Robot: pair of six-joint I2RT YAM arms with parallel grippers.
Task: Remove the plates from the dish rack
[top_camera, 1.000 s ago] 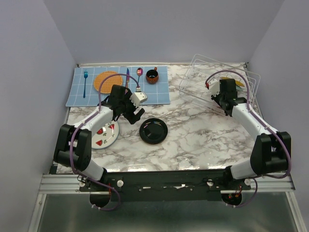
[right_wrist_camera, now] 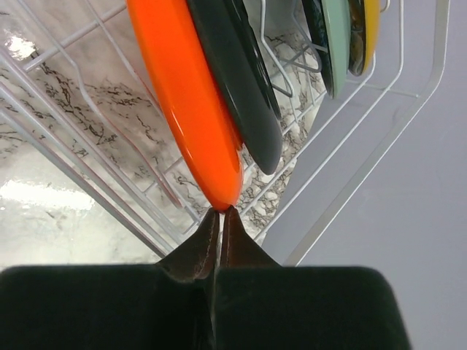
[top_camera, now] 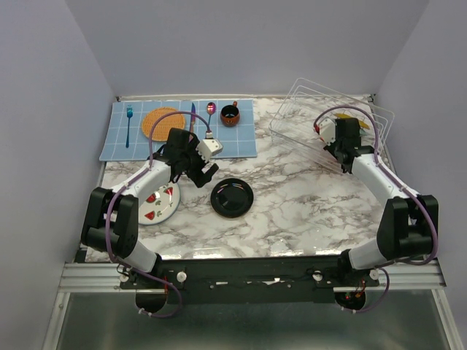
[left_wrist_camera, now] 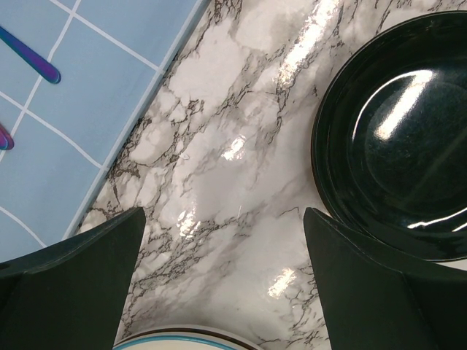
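Note:
The white wire dish rack [top_camera: 292, 109] stands at the back right, with my right gripper over it, shut, its tips at the lower edge of an upright orange plate [right_wrist_camera: 175, 87]. Beside that stand black plates [right_wrist_camera: 241, 95], and farther back a mint plate [right_wrist_camera: 336, 44] and a yellow one [right_wrist_camera: 368, 36]. My left gripper stands open with nothing between its fingers, beside a black plate [top_camera: 232, 197] lying flat on the counter. A white patterned plate [top_camera: 159, 208] lies at the left, partly under the left arm.
A blue tiled mat [top_camera: 117, 146] at the back left holds cutlery, a woven round mat [top_camera: 155, 122] and a mug [top_camera: 230, 113]. The marble counter's front right is clear. Grey walls bound the sides and back.
The right arm and its gripper have shifted very slightly at the rack. My right gripper has missed the orange plate: its fingers closed right at the edge, with nothing between them. The left arm and the plates on the counter have not moved.

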